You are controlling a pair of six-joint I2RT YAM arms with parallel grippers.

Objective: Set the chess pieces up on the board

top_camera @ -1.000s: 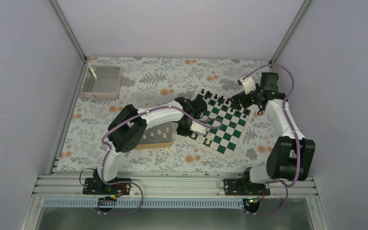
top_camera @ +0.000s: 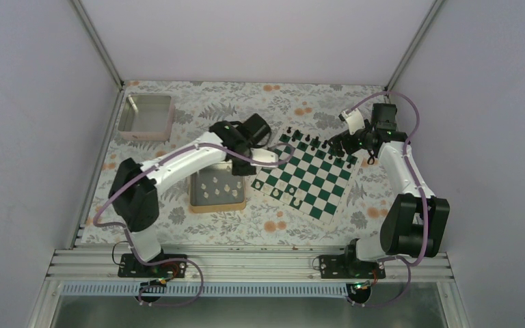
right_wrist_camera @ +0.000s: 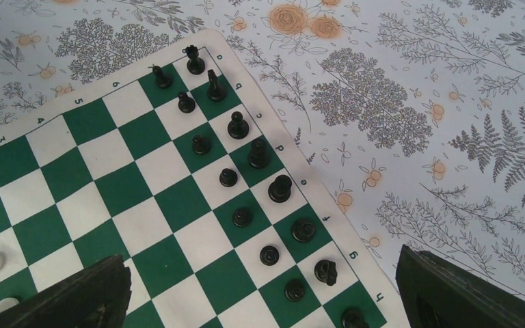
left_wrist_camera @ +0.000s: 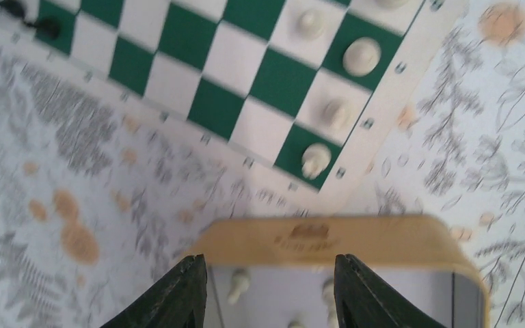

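Observation:
The green-and-white board (top_camera: pixel 312 175) lies right of centre. Along its far side black pieces (right_wrist_camera: pixel 259 154) stand in two rows in the right wrist view. Near one corner stand several white pieces (left_wrist_camera: pixel 361 57), seen in the left wrist view. More white pieces (top_camera: pixel 226 188) are in the wood-rimmed box (top_camera: pixel 219 207) left of the board. Over that box's board-side edge, my left gripper is open, nothing held between its fingers. Above the black rows my right gripper also stands open and empty.
A pale pink bin (top_camera: pixel 171 121) sits at the back left, with a small light item inside. Patterned tablecloth (top_camera: pixel 273 236) lies bare in front of the board and behind the box.
Away from the board's near-left corner, my left arm has swung left and back to the box, uncovering white pieces on the board. The right arm is still.

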